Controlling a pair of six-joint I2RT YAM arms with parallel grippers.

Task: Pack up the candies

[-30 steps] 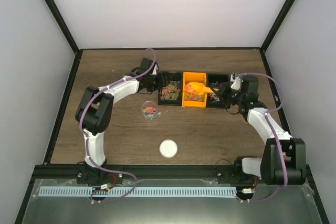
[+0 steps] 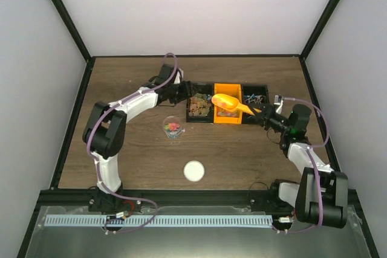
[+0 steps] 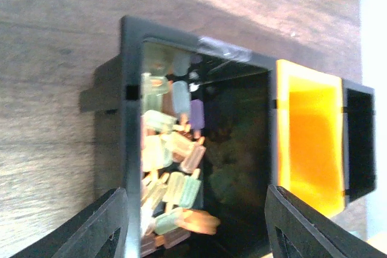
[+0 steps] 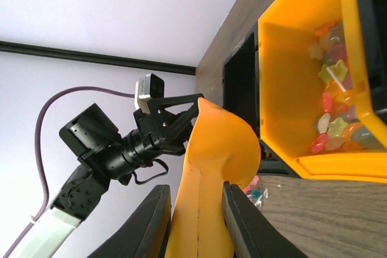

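Note:
Three bins stand in a row: a black one with popsicle-shaped candies (image 3: 178, 149), the orange one (image 2: 227, 86) with mixed gummy candies (image 4: 335, 125), and a black one at right. My right gripper is shut on an orange scoop (image 2: 225, 102), held above the orange bin's left part; the scoop shows no candies in its visible bowl in the right wrist view. My left gripper hangs open at the left black bin, fingers apart, with nothing clearly between them.
A clear jar (image 2: 173, 126) with colourful candies stands front left of the bins. A white round lid (image 2: 193, 171) lies nearer the front. The front table area is mostly clear.
The right arm has shifted right and toward the front, raising the scoop out of the orange bin. The left arm moved slightly, and the bins shifted a little right.

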